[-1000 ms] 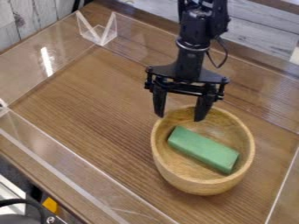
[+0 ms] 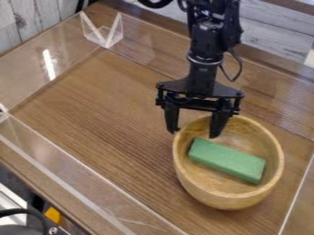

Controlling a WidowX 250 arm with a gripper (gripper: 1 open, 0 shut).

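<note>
A wooden bowl [image 2: 196, 190] sits at the lower right of the table, holding a green block [image 2: 229, 161] that lies flat in it. The black gripper [image 2: 196, 123] hangs over the back rim of the bowl, its two fingers spread apart and open, with nothing seen between them. The block is in front of and below the fingers.
The wooden table [image 2: 86, 119] is bare to the left and behind. A white frame-like object [image 2: 98, 29] stands at the back left. The table's left edge runs down to dark cables at the lower left corner.
The bowl has moved slightly to the right with the green block in it. The gripper has moved a little to the right as well, staying open over the rim.
</note>
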